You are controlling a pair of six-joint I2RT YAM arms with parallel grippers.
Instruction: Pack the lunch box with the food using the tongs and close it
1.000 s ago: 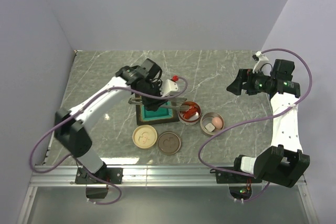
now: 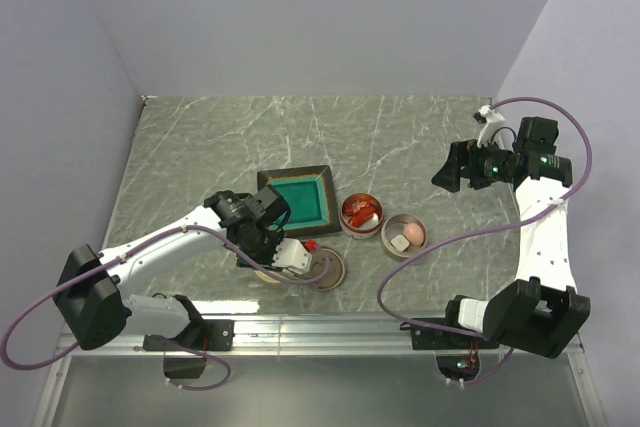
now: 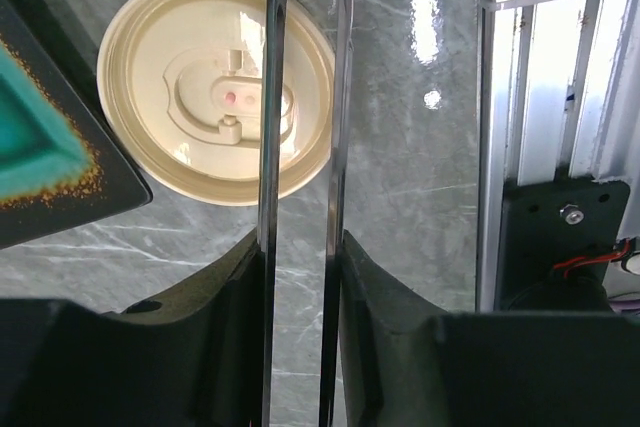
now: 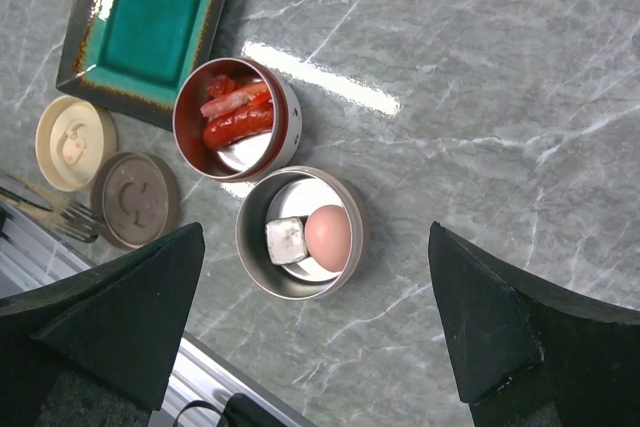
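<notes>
Two long metal arms, which look like tongs [image 3: 337, 147], run between the fingers of my left gripper, one against each finger, over the cream lid [image 3: 185, 97]. A forked tip [image 4: 78, 219] of theirs shows in the right wrist view, by the grey-brown lid [image 4: 135, 202]. The red-rimmed bowl [image 4: 282, 147] holds sausages [image 4: 238, 125]. Beside it, the steel bowl [image 4: 355, 212] contains an egg-like brown piece [image 4: 328, 237] and a white cube [image 4: 286, 240]. Behind the lids lies an empty teal plate [image 2: 303, 199]. My right gripper [image 2: 445, 185] stands open and empty, above the table's right side.
The marble table [image 2: 220, 127] is clear at the back and right of the bowls. A metal rail [image 2: 330, 332] runs along the front edge, close to the lids. Purple cables [image 2: 480, 234] hang above the table from both arms.
My left arm has come forward and down from over the plate and red-rimmed bowl to above the lids, the tongs moving with it. The right arm has stayed still.
</notes>
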